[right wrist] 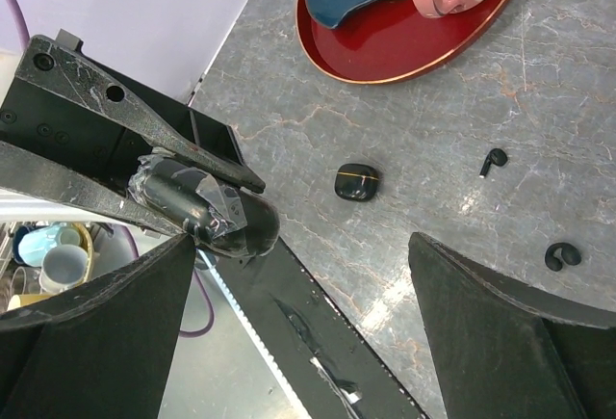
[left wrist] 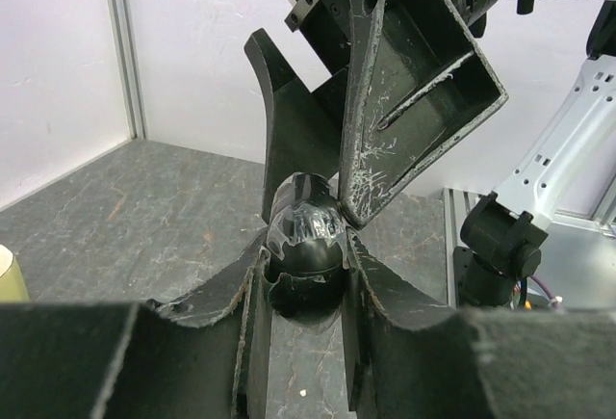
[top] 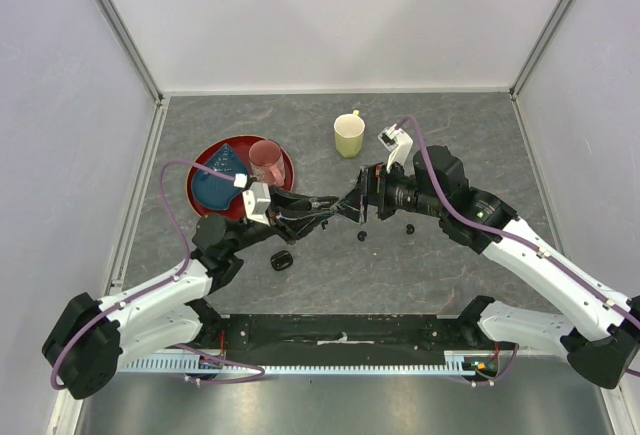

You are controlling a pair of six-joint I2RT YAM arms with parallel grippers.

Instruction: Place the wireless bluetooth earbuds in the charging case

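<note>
My left gripper is shut on a glossy black object with clear film over it (right wrist: 221,212), held up above the table. My right gripper (top: 355,205) stands open beside it; in the left wrist view its fingers are close to that object. A black charging case (right wrist: 357,182) lies on the table below, with a small earbud (right wrist: 495,160) and another small black piece (right wrist: 563,255) to its side. The top view also shows small black pieces (top: 410,228) on the right.
A red plate (top: 233,138) with a blue item (top: 215,187) and a pink mug (top: 267,160) sits at the left. A yellow-green cup (top: 349,137) stands at the back. The right side of the table is mostly clear.
</note>
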